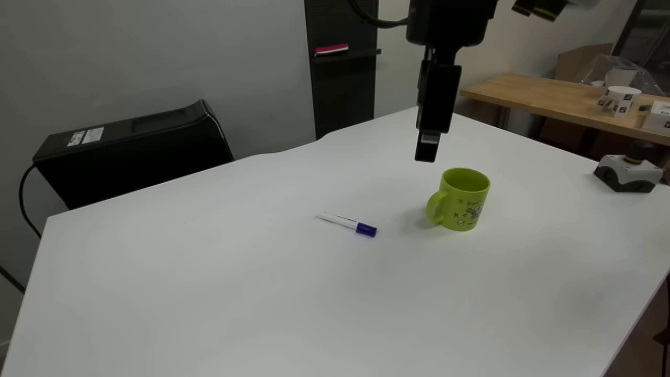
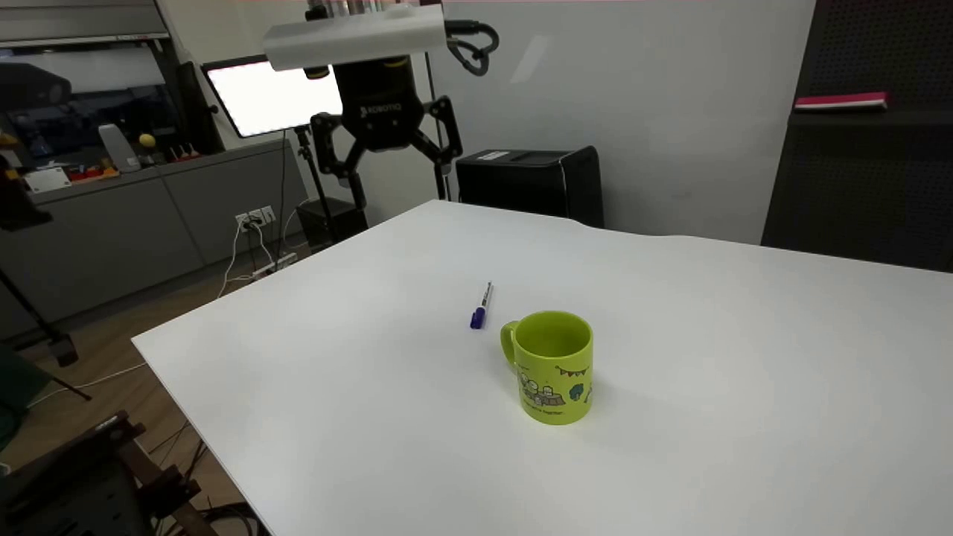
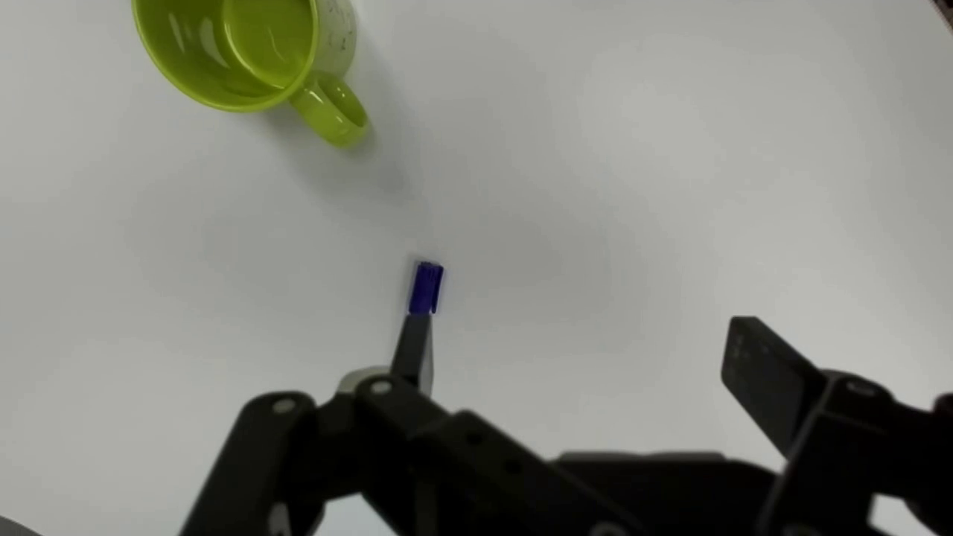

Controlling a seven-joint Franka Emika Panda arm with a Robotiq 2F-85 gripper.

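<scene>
A green mug stands upright on the white table, its handle on the side toward a marker. That marker lies flat, white-bodied with a dark blue cap. High over the table hangs my gripper, its two fingers spread wide with nothing between them. From the wrist, the gripper shows open above bare table; its left finger covers the marker's body, so only the blue cap shows. The mug is cut off by the top edge there.
The white table is clear around the mug and marker. A black box-shaped unit stands along the far left edge. A grey and black button box sits at the right edge. A wooden table lies beyond.
</scene>
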